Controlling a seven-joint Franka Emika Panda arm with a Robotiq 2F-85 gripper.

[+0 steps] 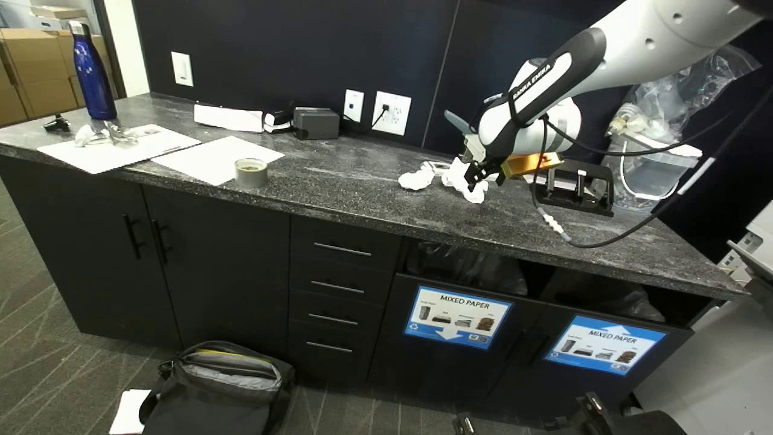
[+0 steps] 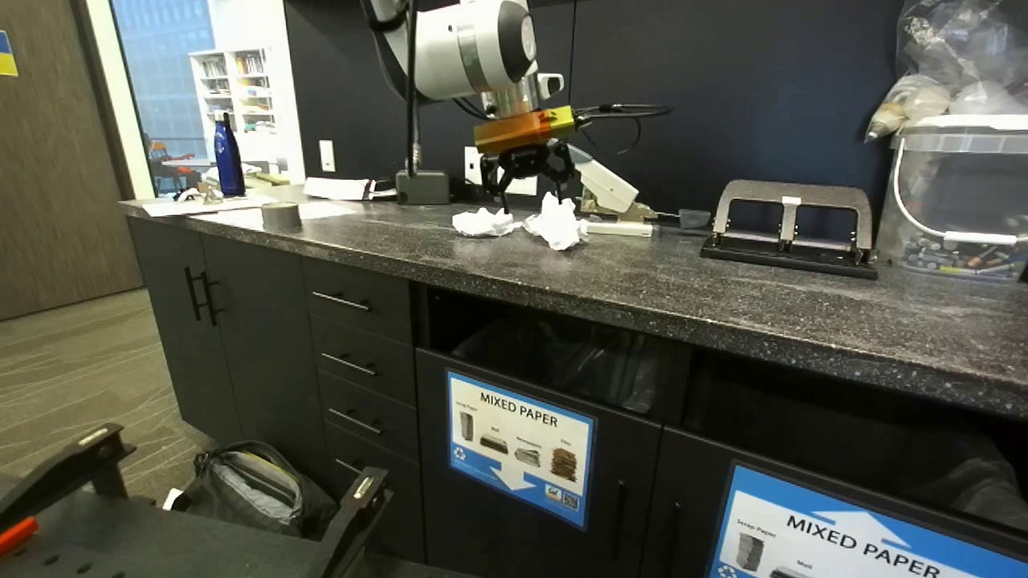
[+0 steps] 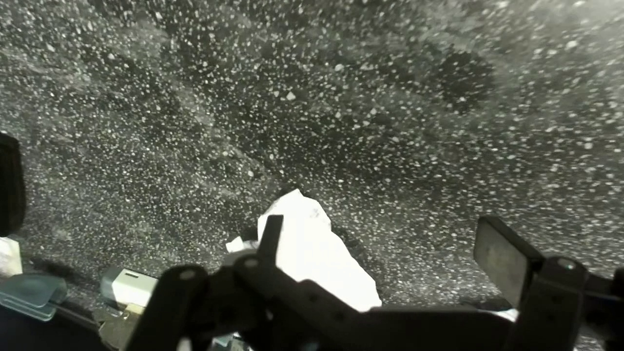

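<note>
Two crumpled white papers lie on the dark speckled counter, a left one and a right one. Above them hangs my gripper, pointing down, its fingers open and empty. In the wrist view a crumpled paper shows bright white, partly behind the left finger; the right finger stands well apart over bare counter. From exterior view 1 the gripper's dark fingers partly cover the right-hand paper; whether they touch it I cannot tell.
Right behind the papers stands a white stapler. A hole punch and a clear bucket sit to the right. Farther left are a tape roll, flat sheets and a blue bottle. Open bin slots lie under the counter edge.
</note>
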